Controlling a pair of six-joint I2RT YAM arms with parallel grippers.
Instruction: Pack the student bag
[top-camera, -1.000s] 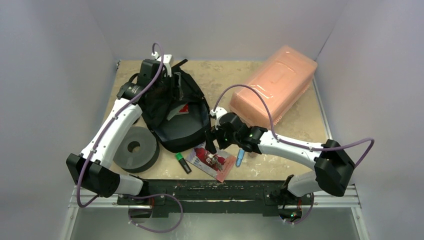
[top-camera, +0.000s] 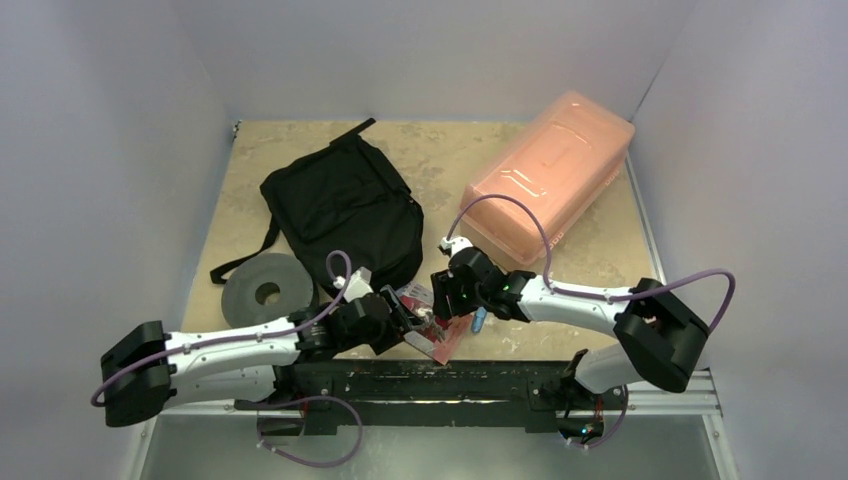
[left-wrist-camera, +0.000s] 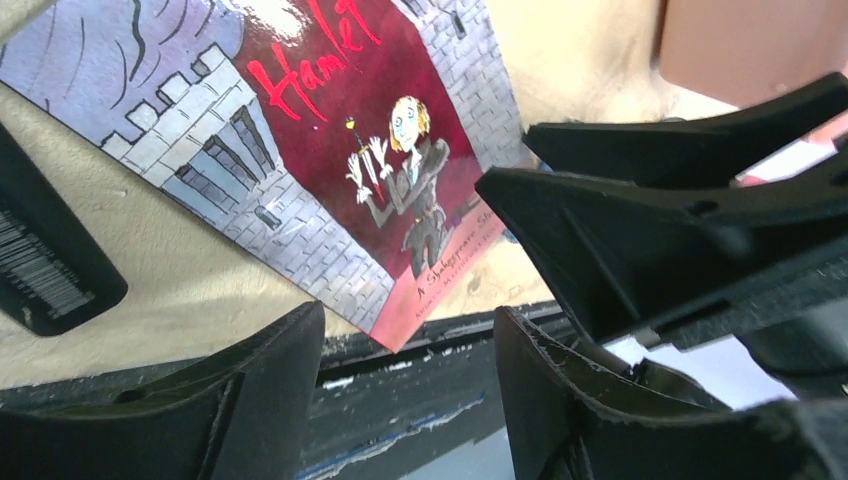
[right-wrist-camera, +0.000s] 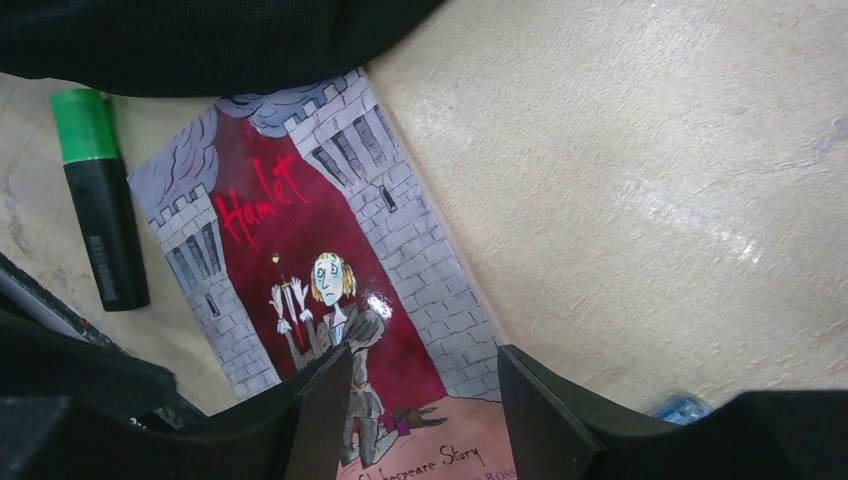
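The Hamlet book (left-wrist-camera: 390, 150) lies flat on the table in front of the black bag (top-camera: 340, 205), whose flap is down over its opening. Over the book's near end is my left gripper, its fingers apart and nothing visibly gripped. From the right, my right gripper hangs over the book's lower part with its fingers part open and empty. A black marker with a green cap (right-wrist-camera: 105, 200) lies left of the book, and a blue pen (top-camera: 479, 320) to its right.
A grey ring-shaped roll (top-camera: 240, 300) sits left, by the bag. The upturned pink translucent bin (top-camera: 555, 165) occupies the back right. Both grippers are close together over the book. Right of the blue pen the table is clear.
My left arm has come from the bag's far side down to the book. The bag's flap, folded back a second ago, now covers the opening. The right gripper has shifted slightly right and nearer.
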